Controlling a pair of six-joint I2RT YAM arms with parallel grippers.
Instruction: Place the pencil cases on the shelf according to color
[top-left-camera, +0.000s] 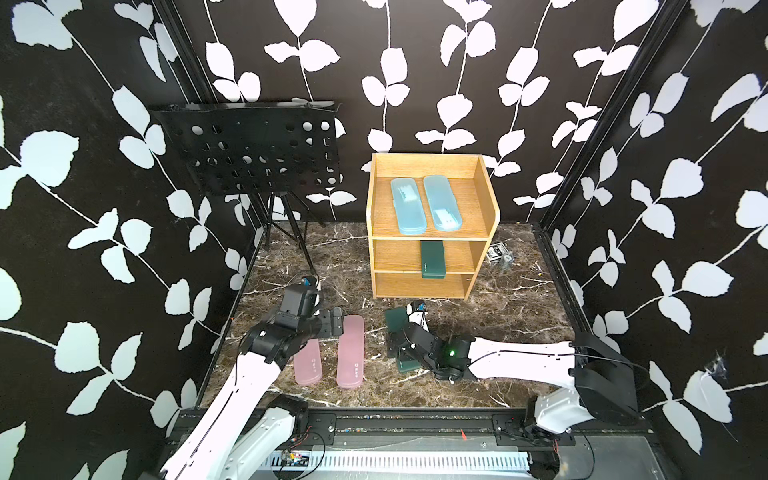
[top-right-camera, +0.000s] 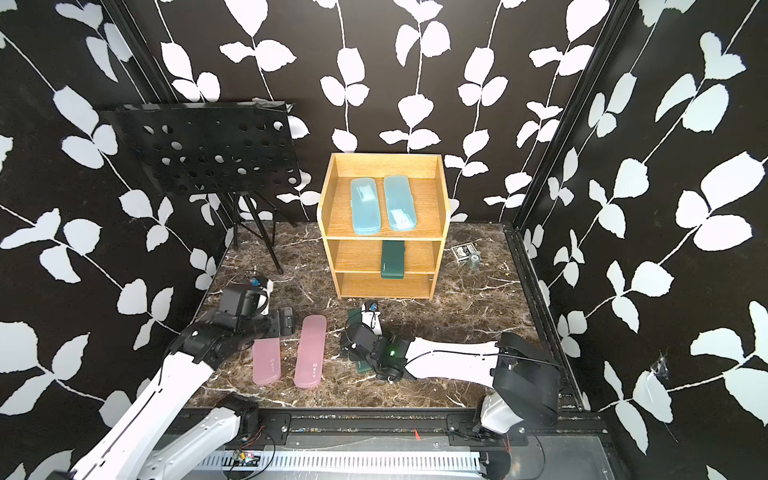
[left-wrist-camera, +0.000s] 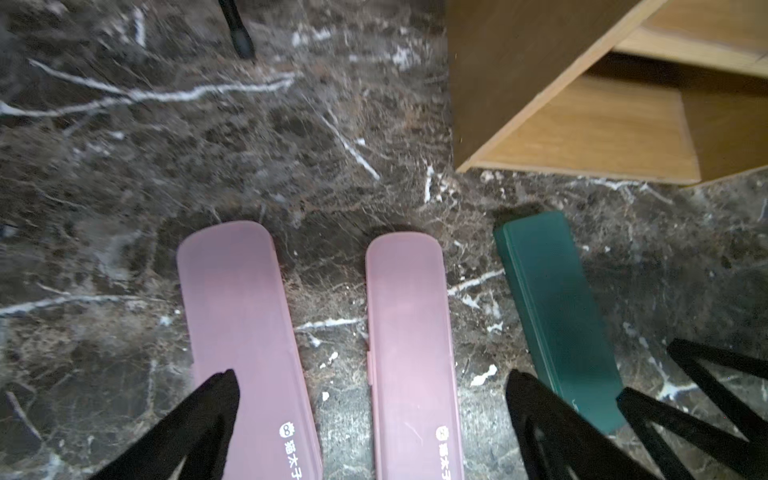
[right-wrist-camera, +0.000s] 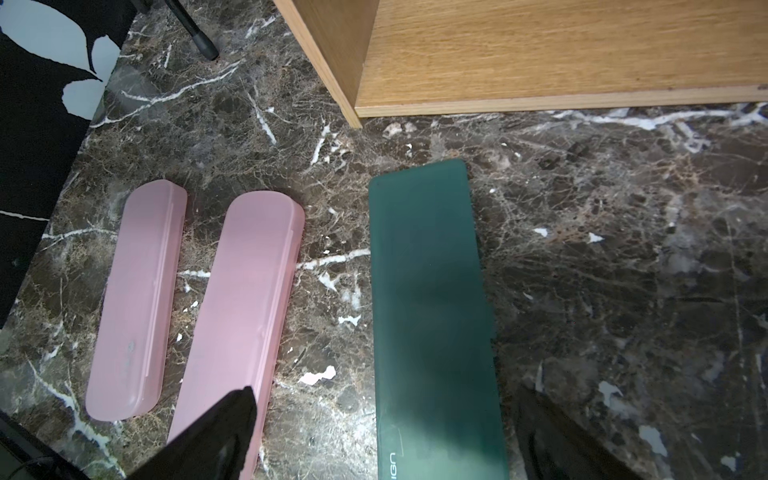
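Observation:
Two pink pencil cases lie side by side on the marble table, the left one and the right one. A green case lies to their right, in front of the shelf. Over the pink pair, my left gripper is open and empty. My right gripper hangs open above the green case, its fingers apart on either side and not gripping. On the wooden shelf, two light blue cases, one left and one right, rest on top; another green case sits on the middle level.
A black music stand stands at the back left. Small items lie right of the shelf. The bottom level shows bare wood, and the table's right side is clear apart from my right arm and the small items.

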